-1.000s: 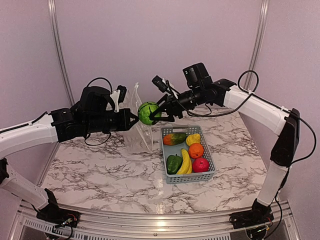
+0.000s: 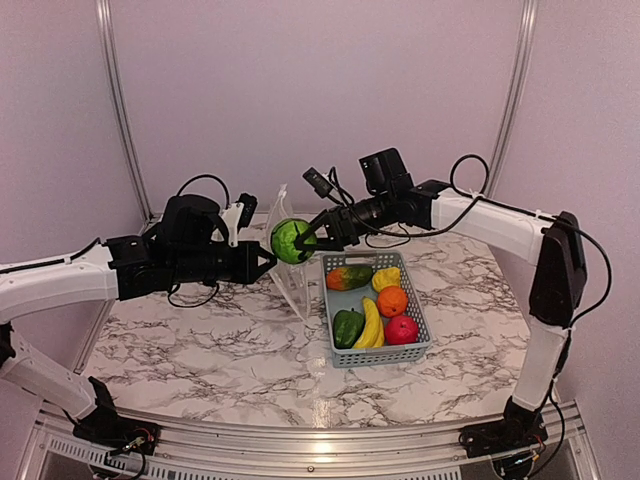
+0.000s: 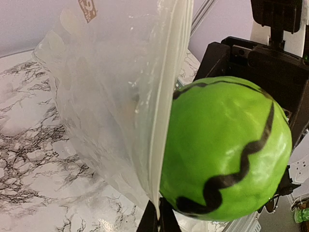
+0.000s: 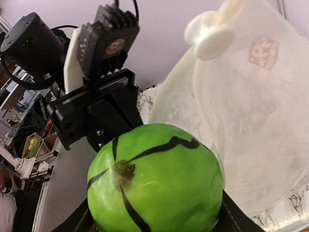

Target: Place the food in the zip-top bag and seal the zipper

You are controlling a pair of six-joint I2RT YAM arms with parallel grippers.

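A clear zip top bag [image 2: 288,285] hangs upright, and my left gripper is shut on its edge. A green watermelon [image 2: 289,241] with dark stripes is up in the air against the bag's right side, with my right gripper [image 2: 307,238] closed around it. In the left wrist view the bag's edge overlaps the left side of the watermelon [image 3: 227,150]. The right wrist view shows the watermelon [image 4: 154,179] in front of the bag [image 4: 260,111], whose white slider [image 4: 208,36] is near the top. Whether any of the watermelon is inside the mouth, I cannot tell.
A grey basket [image 2: 340,358] right of the bag holds an orange [image 2: 392,301], bananas [image 2: 370,326], a green pepper [image 2: 347,328], a red fruit [image 2: 401,330] and other produce. Bare marble tabletop [image 2: 210,350] lies in front of the left arm.
Both grippers have come down slightly, bag and watermelon with them. The watermelon has also shifted a little left, and the bag looks narrower from above.
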